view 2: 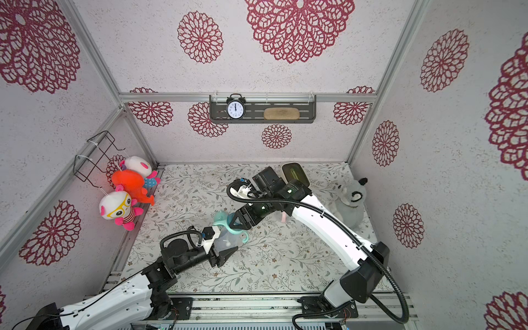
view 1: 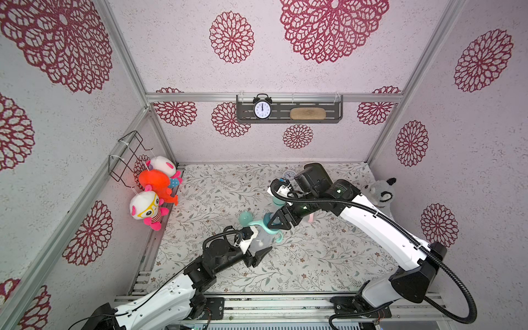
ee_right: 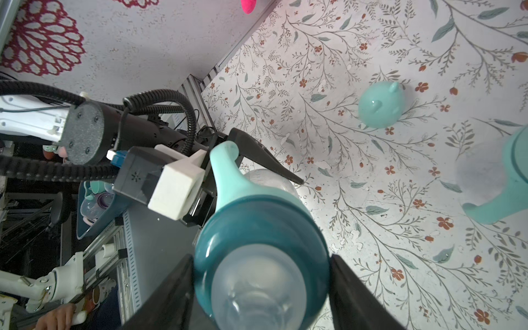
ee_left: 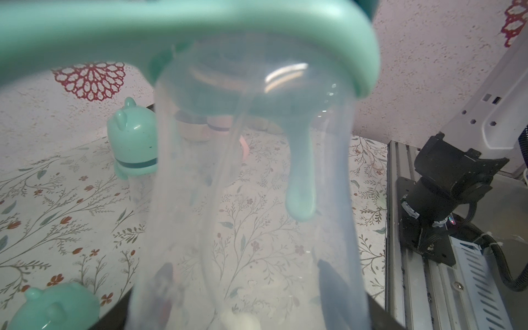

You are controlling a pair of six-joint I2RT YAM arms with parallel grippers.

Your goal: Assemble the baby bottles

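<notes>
A clear baby bottle [ee_left: 258, 220] with a mint handled ring [ee_left: 264, 22] around its top fills the left wrist view. My left gripper [view 1: 256, 253] is shut on the bottle's body. In the right wrist view the teal collar with its pale nipple [ee_right: 261, 286] sits between the fingers of my right gripper, which is shut on it. The collar meets the bottle's top; whether it is threaded on, I cannot tell. A mint cap [ee_right: 381, 104] with small ears lies on the table. Another bottle with mint parts [ee_right: 484, 176] stands farther right.
Pink-handled items stand toward the back, partly hidden by the right arm. Plush toys [view 1: 156, 187] line the left wall, and a grey plush [view 2: 349, 200] sits at the right. The table's front [view 1: 308, 269] is clear.
</notes>
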